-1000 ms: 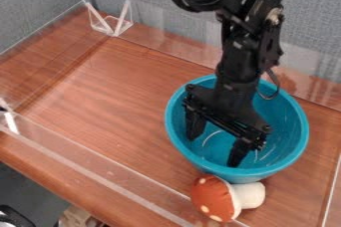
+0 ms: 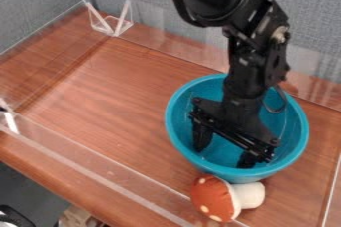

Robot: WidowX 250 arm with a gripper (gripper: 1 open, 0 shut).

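A blue bowl stands on the right part of the wooden table. My black gripper reaches down into it from above, its fingers low inside the bowl and apparently apart; whether anything is between them is hidden. A red and white toy mushroom lies just in front of the bowl, close against its rim.
A clear plastic bracket stands at the back left by the grey wall. The wooden table is clear across its left and middle. Its front edge runs along the lower left, with clear strips near it.
The gripper has shifted slightly within the bowl and sits a little lower. The bowl and mushroom look unmoved.
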